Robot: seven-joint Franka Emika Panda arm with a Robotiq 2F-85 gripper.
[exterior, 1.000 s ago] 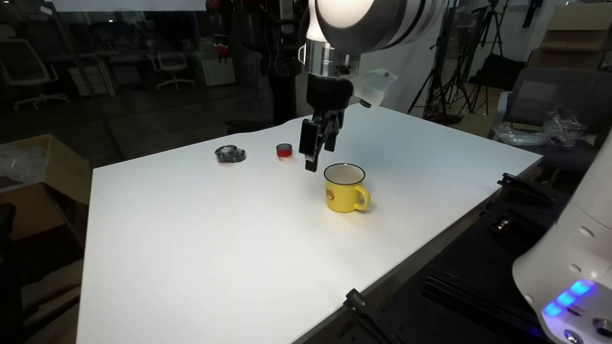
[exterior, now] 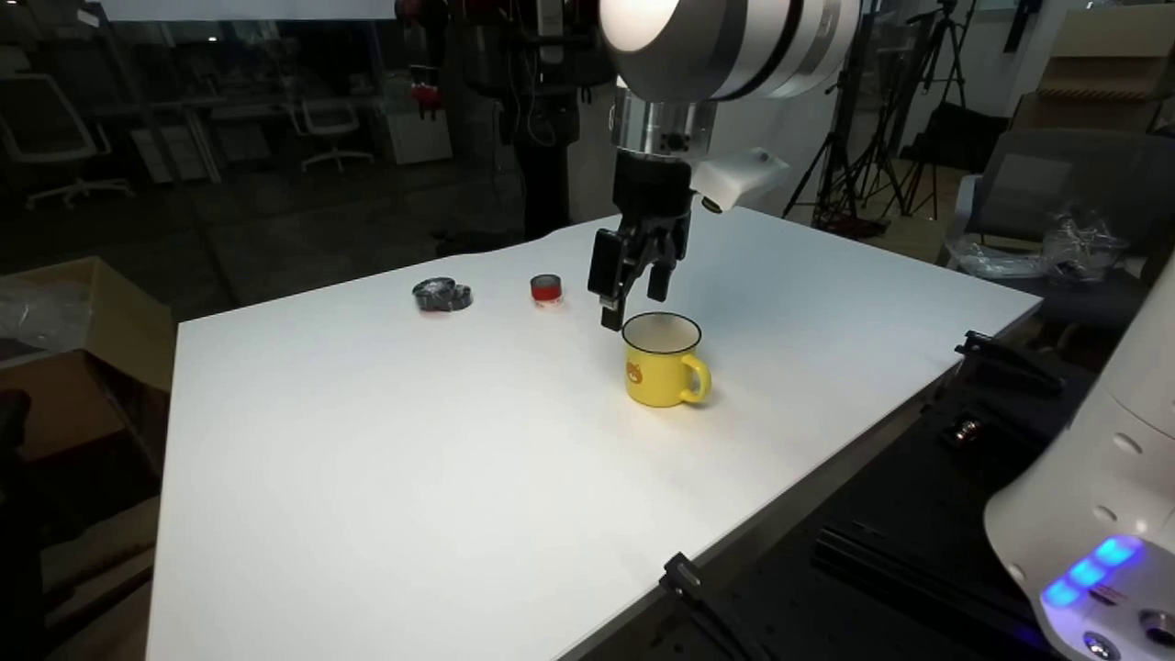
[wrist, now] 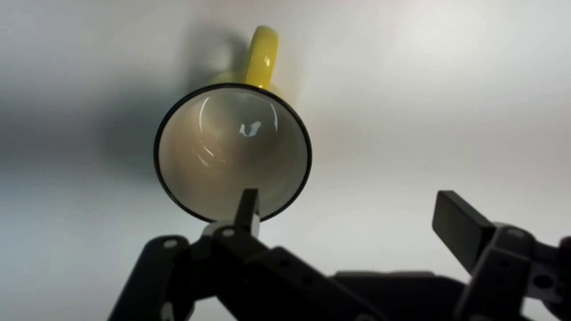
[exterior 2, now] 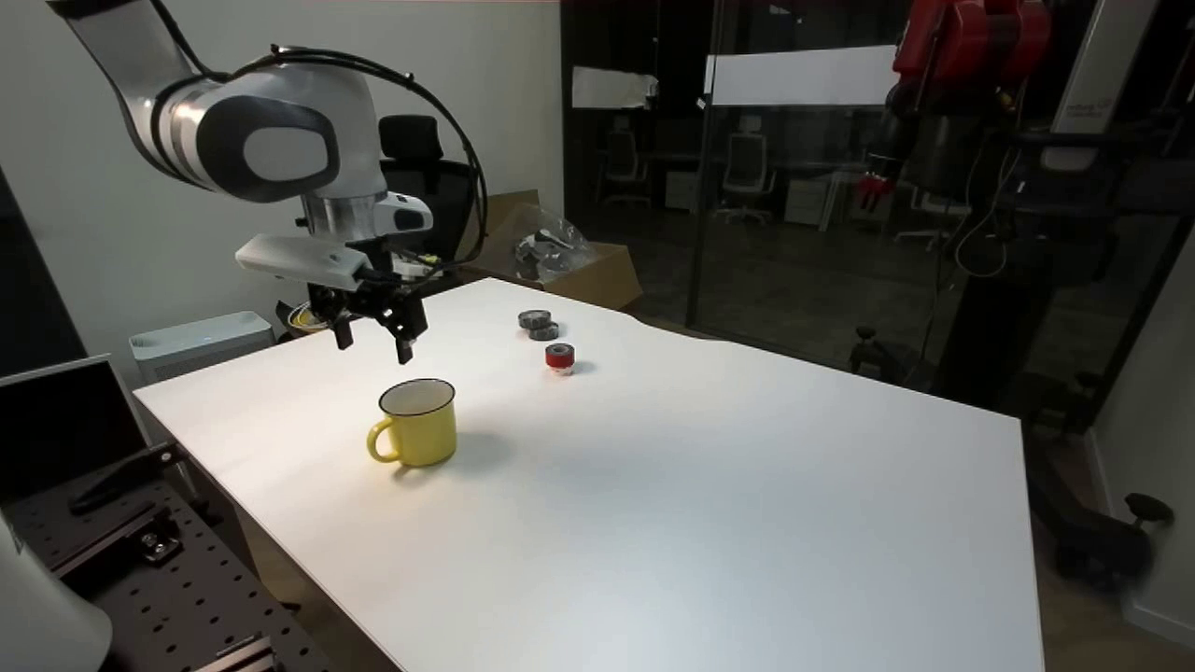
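Note:
A yellow mug (exterior: pixel 657 378) with a dark rim stands upright on the white table, its handle turned toward the near edge. Seen from above, the mug's pale inside (wrist: pixel 230 155) looks empty. My gripper (exterior: pixel 636 308) hangs just behind and above the mug, tilted, its fingers apart. In the wrist view one finger (wrist: pixel 247 211) overlaps the mug's rim, while the other finger (wrist: pixel 463 230) is off to the right over bare table. Nothing lies between the fingers. Exterior view 2 has the gripper (exterior 2: pixel 374 347) higher than the rim of the mug (exterior 2: pixel 420 431), apart from it.
A red-and-grey tape roll (exterior: pixel 546 290) and dark tape rolls (exterior: pixel 442 294) lie toward the far side of the white table (exterior: pixel 386 463). Much of the tabletop is bare. Black clamps (exterior: pixel 683 578) sit on its near edge.
My gripper has shifted to the right in exterior view 1, and its fingers are still just as far apart. The mug and tape rolls have stayed where they were.

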